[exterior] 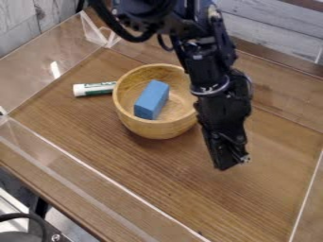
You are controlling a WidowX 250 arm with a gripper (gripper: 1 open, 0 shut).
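Note:
A wooden bowl point(175, 129) stands left of the middle, holding a blue block point(151, 99) that leans at its left side. Left of the bowl lies a white and green tube point(96, 89) on the wooden table point(101, 170). My black gripper point(224, 161) is low over the table to the right of the bowl, shut, with nothing visible between its fingers.
The front and right of the table are bare. A cable runs at the lower left edge, and the arm covers part of the back of the bowl and table.

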